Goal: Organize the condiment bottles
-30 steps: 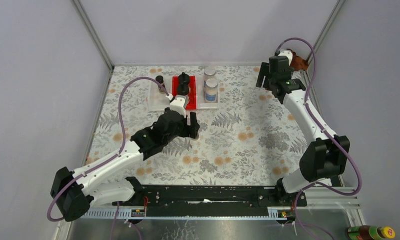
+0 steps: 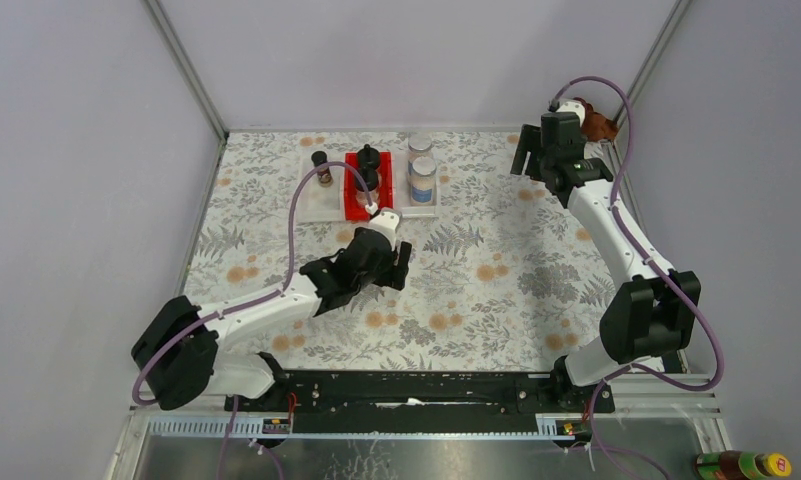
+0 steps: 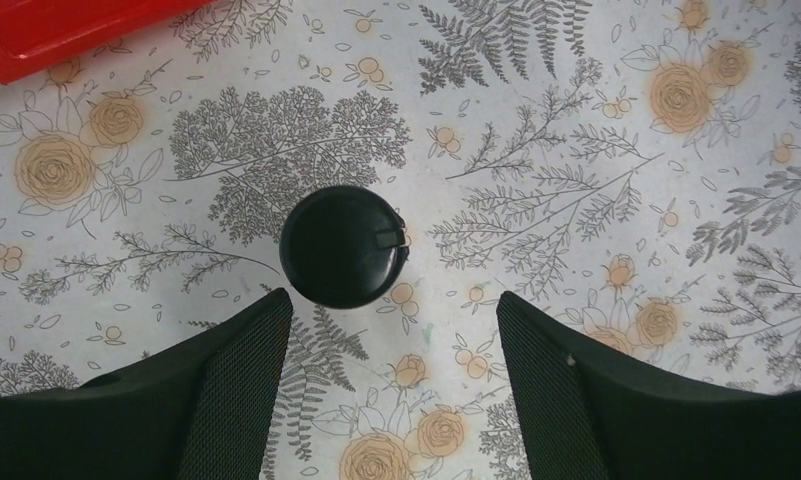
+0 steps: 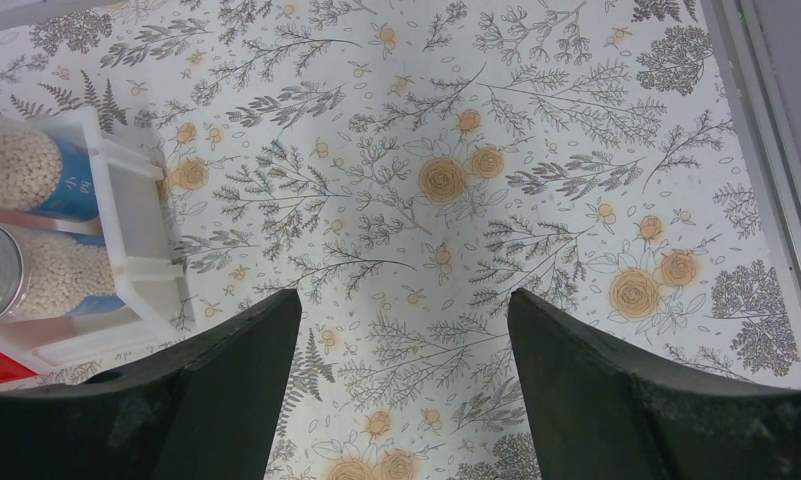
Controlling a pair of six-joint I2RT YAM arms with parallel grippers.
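Note:
My left gripper [image 2: 396,262] is open over a bottle with a round black cap [image 3: 341,245], seen from above between and just beyond its fingers in the left wrist view. A white organizer [image 2: 316,206] holds a small dark-capped bottle [image 2: 323,168]; its red section [image 2: 352,208] holds black-capped bottles [image 2: 367,180]; two clear jars with pale contents [image 2: 422,182] stand in the right section, also seen in the right wrist view. My right gripper [image 2: 524,150] hangs at the back right, fingers apart with nothing visible between them.
The floral table [image 2: 486,300] is mostly clear through its middle and right. Walls border the back and sides. A brown object [image 2: 597,124] sits in the back-right corner behind the right gripper. A yellow-capped bottle [image 2: 736,464] lies outside at the lower right.
My left arm has moved right and slightly downward in the top view, the gripper now covering the spot of the lone bottle. The right arm looks unchanged.

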